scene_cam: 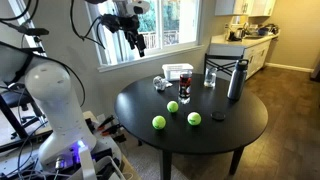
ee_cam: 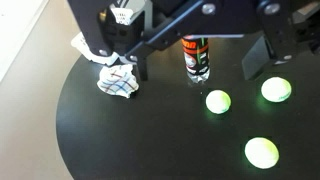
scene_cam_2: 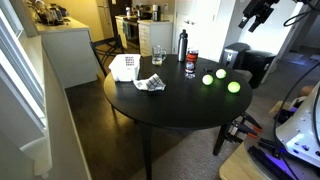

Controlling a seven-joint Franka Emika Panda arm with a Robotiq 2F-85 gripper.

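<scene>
High above the round black table (scene_cam: 110, 110), my gripper (scene_cam: 135, 48) hangs open with nothing between its fingers, well apart from everything on the tabletop. Three yellow-green balls (scene_cam: 172, 106) lie loosely grouped on the table's near part in exterior view 1; in the wrist view they sit at centre right, one ball (ee_cam: 262, 152) lowest. A red-labelled container (scene_cam_2: 191, 62) stands upright behind the balls. In the wrist view it shows between the spread fingers, but far below them. A crumpled white checked cloth (ee_cam: 118, 81) rests to its left.
A white basket (scene_cam_2: 125, 67), a clear glass (scene_cam_2: 157, 55) and a tall dark bottle (scene_cam: 237, 80) stand round the table's far side in exterior view 1. A flat black disc (scene_cam: 218, 115) lies right of the balls. The tabletop's left part is bare in exterior view 1.
</scene>
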